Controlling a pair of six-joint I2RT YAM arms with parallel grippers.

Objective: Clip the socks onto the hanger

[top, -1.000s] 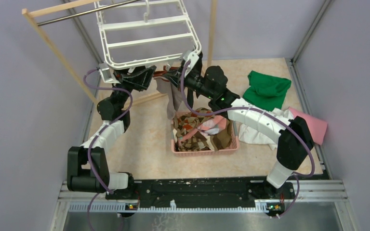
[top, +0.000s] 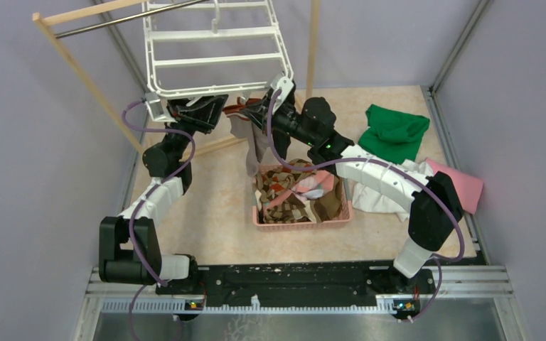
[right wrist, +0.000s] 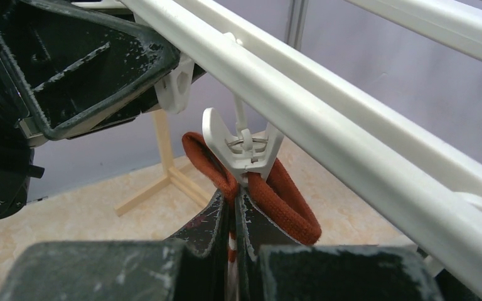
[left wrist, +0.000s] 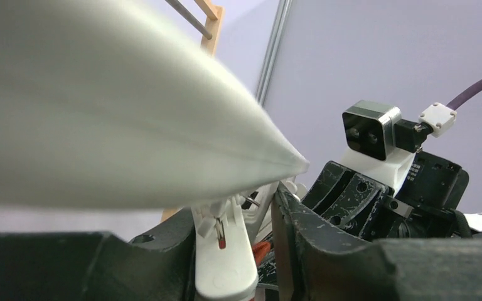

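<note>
A white clip [right wrist: 246,150] under the hanger's bar [right wrist: 326,119] has the sock's rust-brown cuff [right wrist: 285,210] at its fingers; how firmly it grips cannot be told. Just below that clip, my right gripper is shut on the sock, whose grey leg [top: 251,145] hangs down in the top view. My left gripper [top: 215,114] is at the hanger [top: 217,91], left of the sock. In the left wrist view a white clip [left wrist: 226,273] stands between its parted fingers, with a gap showing beside the right one. The hanger's pale bar fills that view's upper left.
A pink basket [top: 302,226] of several socks stands below the hanger. At the right lie a green cloth [top: 394,133], a white cloth [top: 380,195] and a pink piece [top: 458,186]. A wooden rack [top: 78,67] surrounds the hanger. Both grippers are close together.
Both arms and the sock stay nearly in place.
</note>
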